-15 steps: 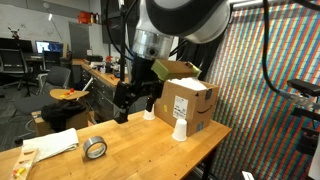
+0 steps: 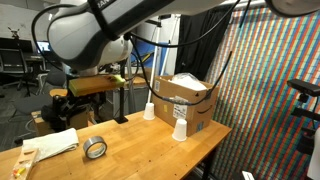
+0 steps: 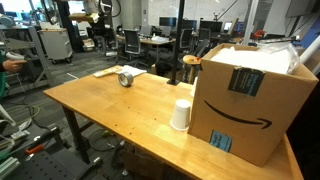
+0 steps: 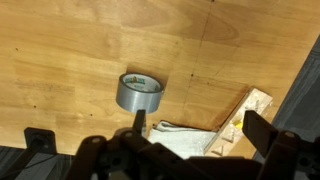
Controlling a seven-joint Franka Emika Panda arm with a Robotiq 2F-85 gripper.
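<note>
A roll of grey tape [image 2: 95,147] rests on the wooden table; in the wrist view the tape roll [image 4: 139,94] lies left of centre. A folded white cloth [image 2: 57,143] and a pale wooden tray [image 2: 24,163] are beyond and beside it, at the left end of the table. My gripper [image 2: 62,114] hangs above the table near the cloth in exterior view 1. From the wrist, the gripper appears open, its dark fingers wide apart and nothing visible between them. The tape is clear of the fingers.
Two white cups, a nearer cup [image 2: 180,130] and a farther cup [image 2: 149,112], stand by a large cardboard box [image 3: 238,112] filled with white material. The table's middle [image 3: 135,110] is bare. A black stand [image 4: 38,139] shows at the table's edge.
My arm and gripper have swung left across exterior view 1, from above the table's middle to near the cloth. The tape, cloth, tray, cups and box have stayed put.
</note>
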